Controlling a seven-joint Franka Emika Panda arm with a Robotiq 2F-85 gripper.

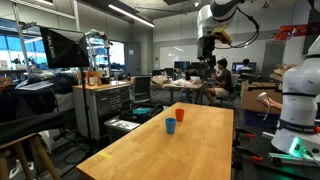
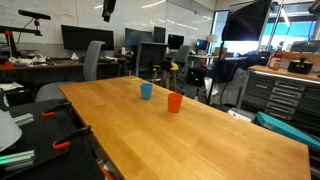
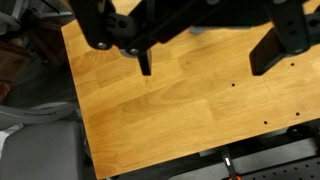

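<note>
On the wooden table stand a blue cup point(image 1: 170, 126) and a red-orange cup point(image 1: 180, 115), upright and a short way apart. The second exterior view shows the same blue cup point(image 2: 146, 91) and red-orange cup point(image 2: 175, 102) towards the far side. My gripper point(image 1: 207, 62) hangs high above the table, well clear of both cups. In the wrist view the gripper is open, its dark fingers wide apart and only bare tabletop below. Neither cup can be made out in that view.
The wooden table point(image 2: 200, 140) is largely bare around the cups. A grey chair point(image 3: 45, 150) stands beyond one edge in the wrist view. A black light panel on a stand point(image 1: 64, 48) rises beside the table, with desks and cabinets behind.
</note>
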